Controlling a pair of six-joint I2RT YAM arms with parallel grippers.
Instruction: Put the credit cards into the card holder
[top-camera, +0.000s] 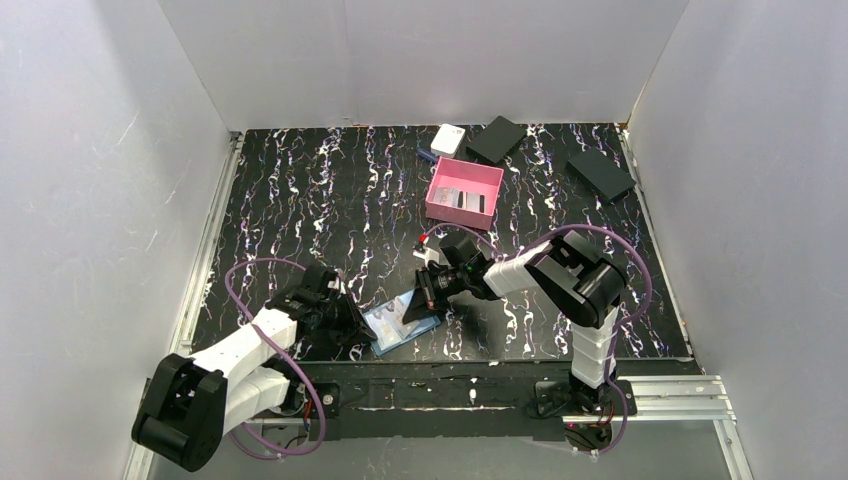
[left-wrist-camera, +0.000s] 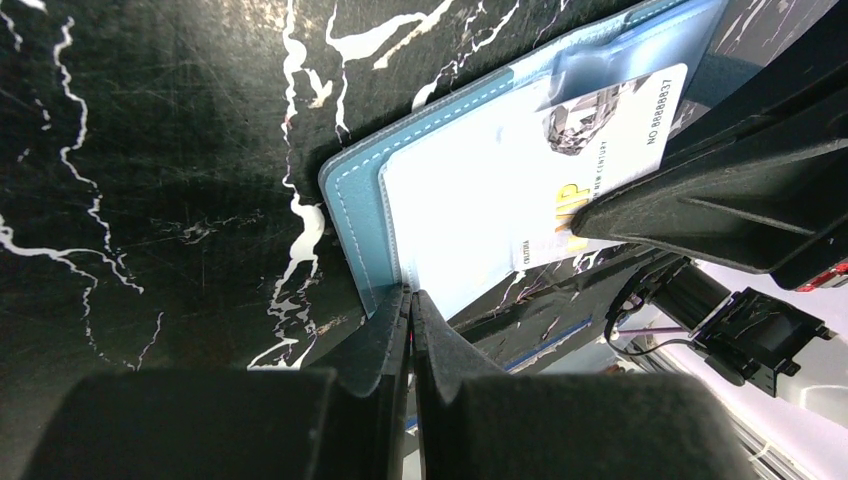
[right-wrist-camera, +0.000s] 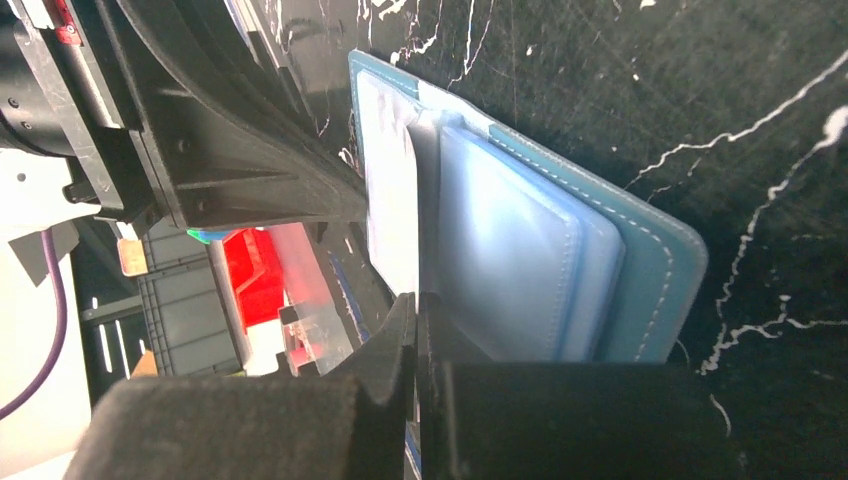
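Observation:
The blue card holder (top-camera: 399, 334) lies spread open near the table's front edge, with clear pockets showing in the right wrist view. My left gripper is shut at its near left corner, where the pocket's edge (left-wrist-camera: 390, 225) runs between the fingertips. A printed card (left-wrist-camera: 640, 130) is over the holder's middle, above the white pocket. My right gripper is shut on this card, seen almost edge-on in the right wrist view. The card's leading edge overlaps the pocket; whether it is inside cannot be told.
Behind the arms stands a pink box (top-camera: 466, 168) with several cards (top-camera: 460, 200) in it. A white box (top-camera: 448, 140) and two black boxes (top-camera: 497, 140) (top-camera: 601, 175) are at the back. The table's left half is clear behind the left arm.

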